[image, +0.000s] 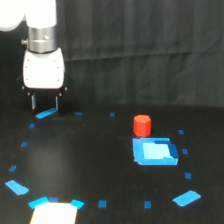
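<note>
At the upper left, my gripper (45, 101) hangs pointing down, its two dark fingers apart with nothing visible between them. A small red object (142, 126) with an angular outline is right of centre, well away from the gripper. Just in front of it lies a blue, square-edged frame or shallow tray (138, 157) with a pale inside. Whether the red object touches the tray's back edge or stands behind it, I cannot tell.
Small blue marks dot the black table (85, 160), with larger blue strips (186, 198) near its edges. A pale block (54, 213) is cut off by the bottom edge. A dark curtain (140, 50) hangs behind. The table's middle is clear.
</note>
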